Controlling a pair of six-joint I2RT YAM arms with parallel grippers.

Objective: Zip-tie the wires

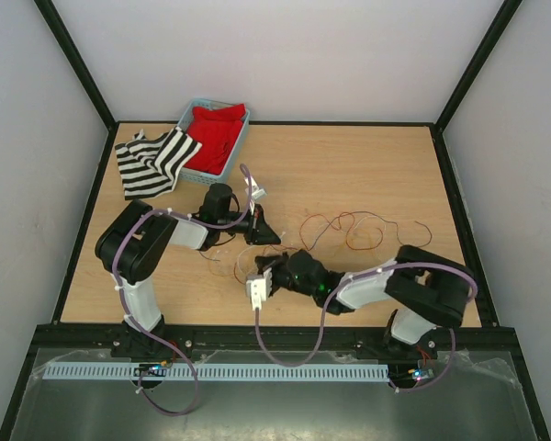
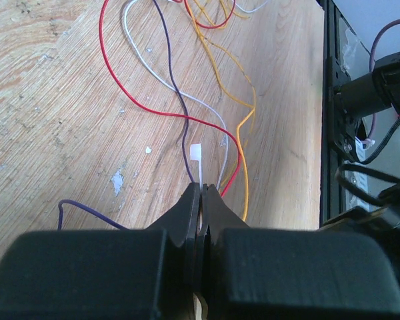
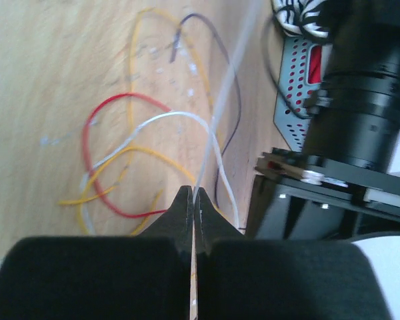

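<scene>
The red, white, yellow and dark blue wires [image 2: 187, 116] lie in loose curves on the table, some running under my left gripper. That gripper is shut on a thin white zip tie [image 2: 196, 153], whose small square head sticks out past the fingertips. In the right wrist view, a blurred white strip of the zip tie [image 3: 228, 83] runs down to my right gripper, which is shut with the strip's end at its tips. From above, the right gripper is just below and left of the left gripper's tips. Whether the tie encircles the wires cannot be told.
A blue-grey basket [image 1: 242, 147] with a red cloth [image 1: 213, 138] stands at the back left, beside a black-and-white striped cloth [image 1: 149, 163]. More wire [image 1: 399, 220] trails off to the right. The table's back right is clear.
</scene>
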